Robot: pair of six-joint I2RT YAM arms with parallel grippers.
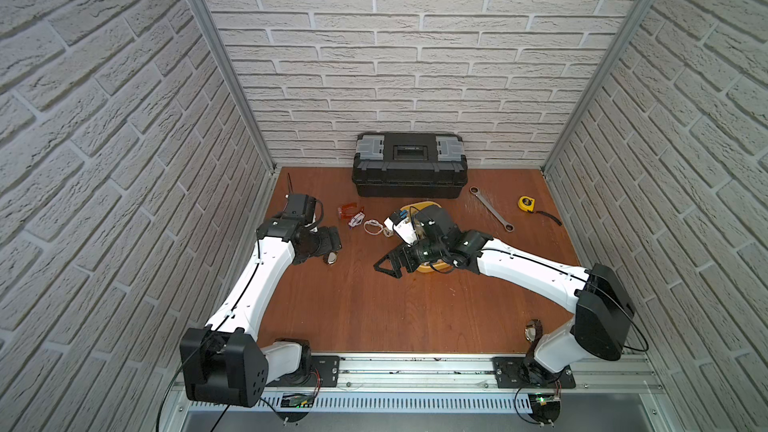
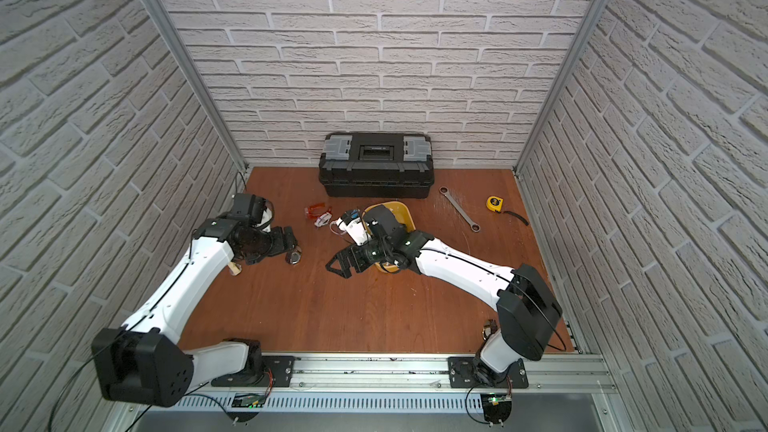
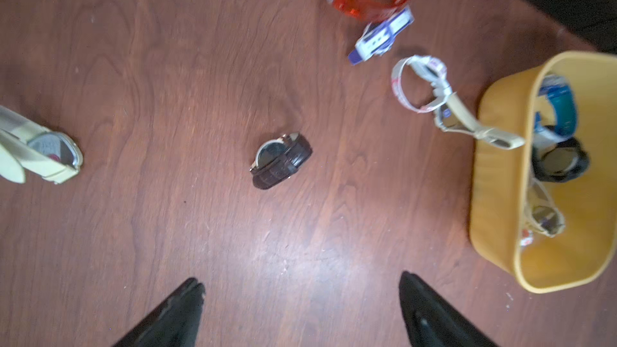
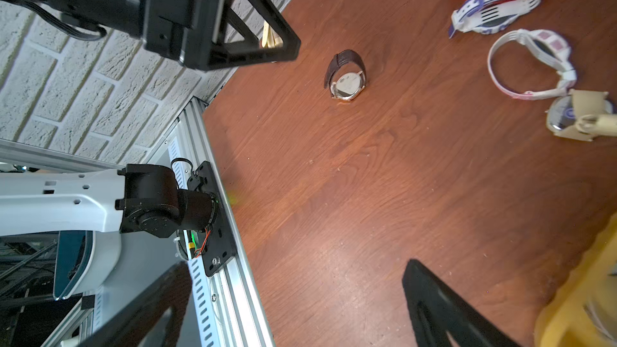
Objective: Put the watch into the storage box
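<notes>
A brown-strapped watch (image 3: 281, 158) lies on the wood in front of my open left gripper, which is above the table with nothing between its fingers. Farther left rests a cream watch (image 3: 48, 147). A white-and-purple watch (image 4: 498, 9), a white one (image 4: 536, 67) and a beige one (image 4: 581, 114) lie near the box. The yellow box (image 3: 501, 167) holds several watches. Over its near left side hangs my right gripper, open and empty. Another dark watch (image 1: 533, 332) sits beside the right arm's base.
Red glasses-like frames (image 1: 349, 210) lie behind the watches. A black toolbox (image 1: 410, 176) stands at the back. To the right are a wrench (image 1: 492, 209) and a yellow tape measure (image 1: 526, 204). The front middle of the table is bare.
</notes>
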